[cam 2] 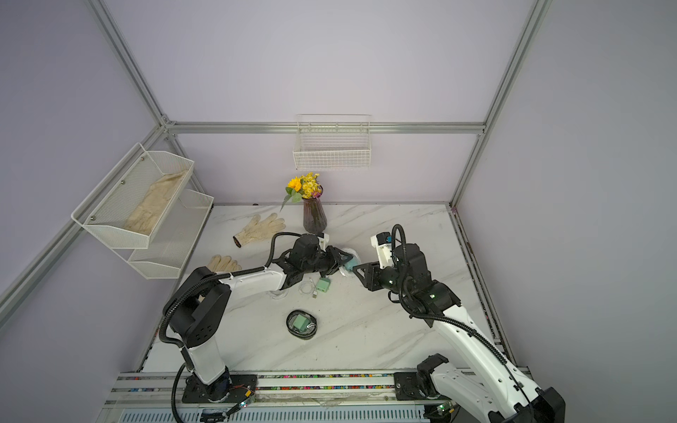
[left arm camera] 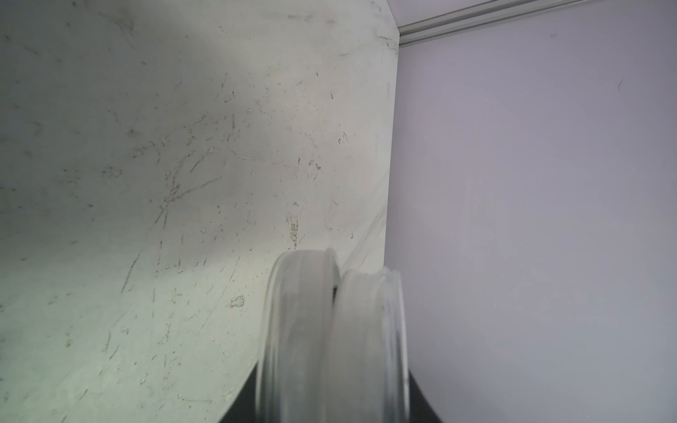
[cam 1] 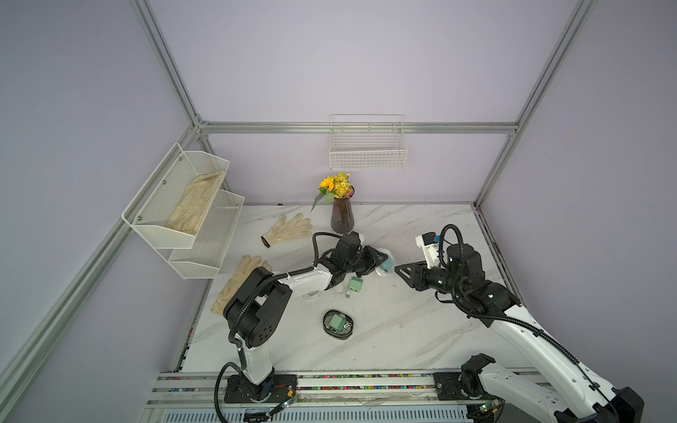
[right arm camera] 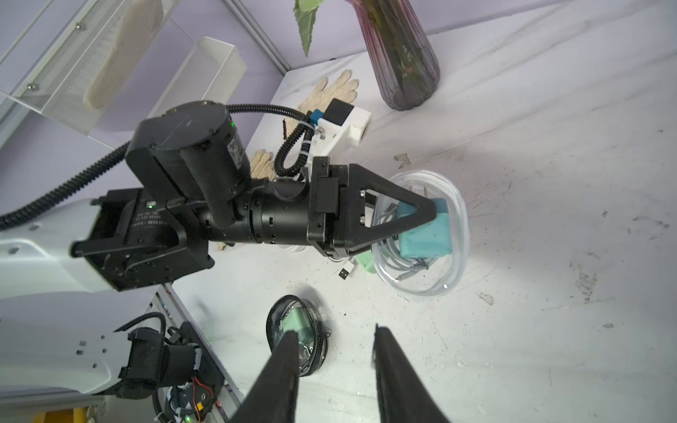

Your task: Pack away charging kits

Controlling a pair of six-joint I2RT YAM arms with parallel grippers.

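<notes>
A clear round case (cam 1: 385, 262) with a blue charger (right arm camera: 425, 236) and a coiled grey cable (right arm camera: 395, 262) inside is raised above the table. My left gripper (cam 1: 379, 258) is shut on its edge. Edge-on in the left wrist view, the case's two halves (left arm camera: 299, 331) meet with a narrow gap at the top. To the right of the case, my right gripper (cam 1: 399, 271) hangs open and empty, its fingers (right arm camera: 287, 363) apart. A black round case (cam 1: 327, 323) with a green charger (cam 1: 338, 323) inside lies nearer the front. Another green charger (cam 1: 355, 283) lies loose below the left gripper, beside a cable plug (right arm camera: 345, 270).
A two-level white mesh shelf (cam 1: 162, 244) hangs at the left wall, with a glove (cam 1: 191, 201) in its upper level. Another glove (cam 1: 287, 229) lies at the back left, near the flower vase (cam 1: 342, 215). The table's right side is free.
</notes>
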